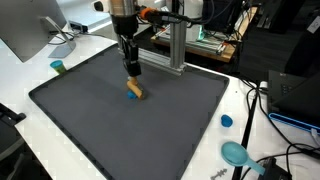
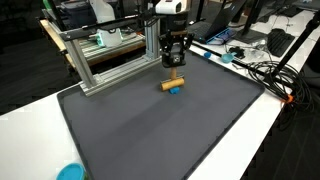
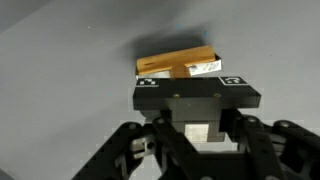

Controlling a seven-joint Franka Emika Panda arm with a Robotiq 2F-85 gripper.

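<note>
A wooden T-shaped piece, like a small mallet, stands low over the dark mat, its crossbar at the bottom and its stem up. My gripper is shut on the stem from above. In exterior view 1 the gripper hides the top of the wooden piece. A small blue object shows right beside or under the crossbar; whether they touch cannot be told. The wrist view shows the crossbar just beyond the fingers, with a white strip next to it.
The dark mat is mostly clear around the piece. A metal frame stands at its back edge. Off the mat lie a turquoise cup, a blue item and a teal-topped cup.
</note>
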